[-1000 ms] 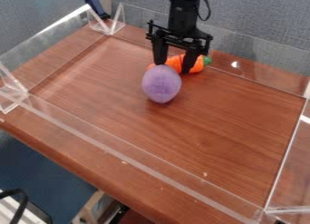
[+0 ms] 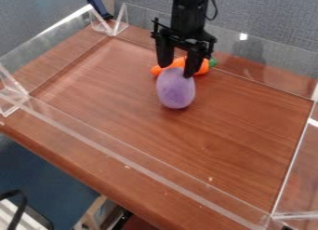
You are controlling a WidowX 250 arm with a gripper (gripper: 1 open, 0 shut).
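Observation:
My black gripper point(image 2: 177, 60) is in the upper middle of the camera view, its fingers reaching down around the top of a round purple ball. Whether the fingers grip it is unclear. Just behind, partly hidden by the gripper, lies an orange carrot point(image 2: 199, 68) with a green top.
The wooden table point(image 2: 149, 155) is bordered by low clear acrylic walls on its sides. Bare wood is free to the left, right and front of the objects. A grey panel stands behind.
The gripper has come lower over the purple ball. The purple ball sits slightly further right, and more of the carrot is covered.

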